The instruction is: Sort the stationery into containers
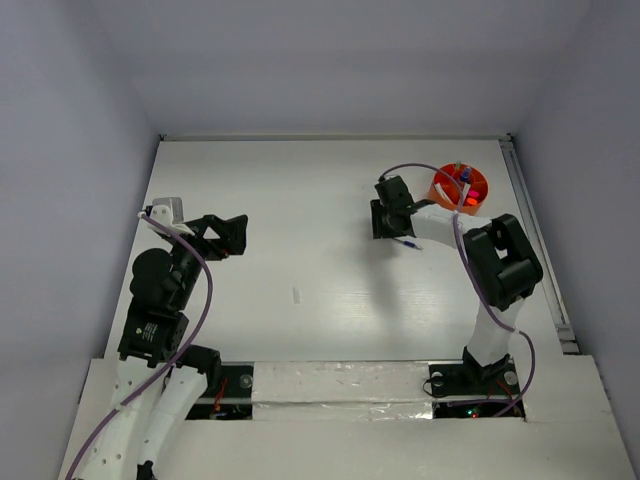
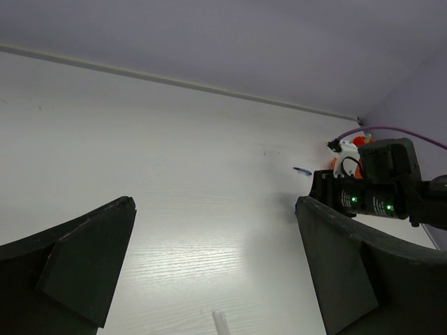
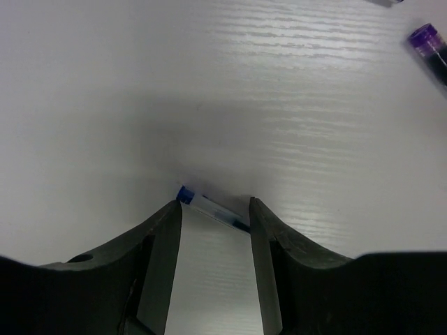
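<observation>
A white-and-blue pen (image 1: 410, 243) lies low by my right gripper (image 1: 385, 222); in the right wrist view its white barrel (image 3: 213, 209) with blue end runs slanting behind the fingertips, which are part open around it. Whether they grip it I cannot tell. A dark purple-capped marker (image 3: 433, 52) is at the upper right of that view. The orange round container (image 1: 446, 204) at the back right holds several colourful items. My left gripper is open and empty, raised at the left of the table.
A pale strip (image 2: 221, 322) lies on the middle of the white table (image 1: 280, 200). The left and middle of the surface are mostly clear. Walls enclose the back and both sides.
</observation>
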